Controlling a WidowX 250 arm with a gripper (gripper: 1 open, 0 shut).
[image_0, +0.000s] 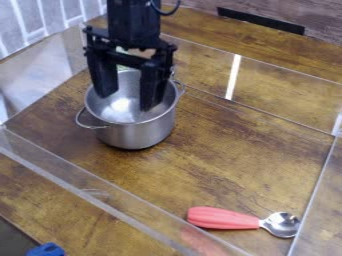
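Note:
My gripper is black and hangs over a steel pot with two wire handles, at upper left of the camera view. Its two fingers stand apart, open, reaching down to about the pot's mouth. The pot's inside shows pale between them; whether anything lies in it is hard to tell.
A spoon with a pink handle lies at the lower right on the wooden table. Clear walls run along the near and right sides. A blue object sits at the bottom left corner. The table right of the pot is clear.

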